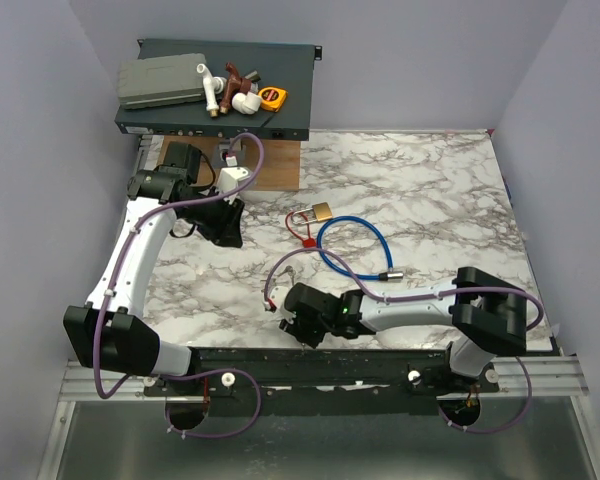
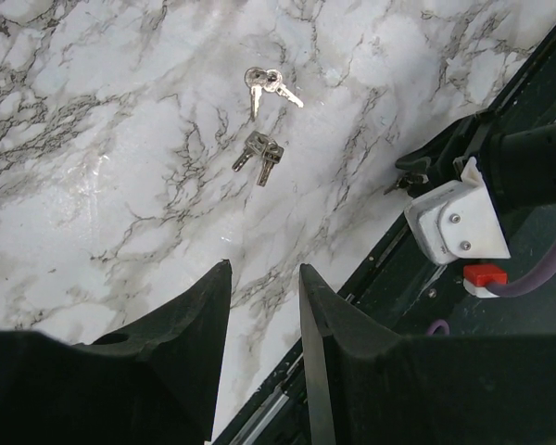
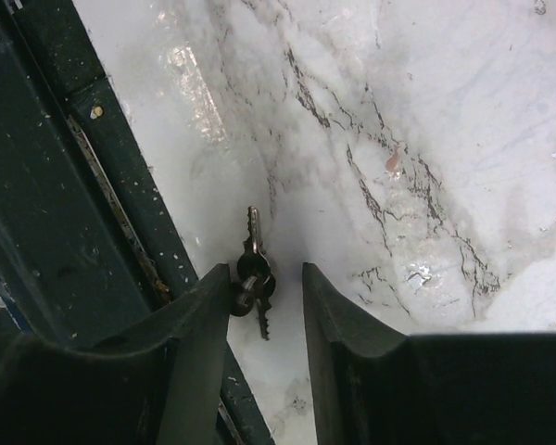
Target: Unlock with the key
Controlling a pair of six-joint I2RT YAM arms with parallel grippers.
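In the right wrist view a small cluster of dark keys lies on the marble near its front edge, at the tip of my right gripper's left finger; the right gripper is part open around it. The left wrist view shows two pairs of keys on the marble, with my left gripper part open above empty surface, nothing between its fingers. A brass padlock lies in the middle back of the top view, beside a red cable lock.
A blue cable lock lies right of centre. A dark shelf with a grey case and tools stands at the back left, over a wooden board. The right back of the marble is clear.
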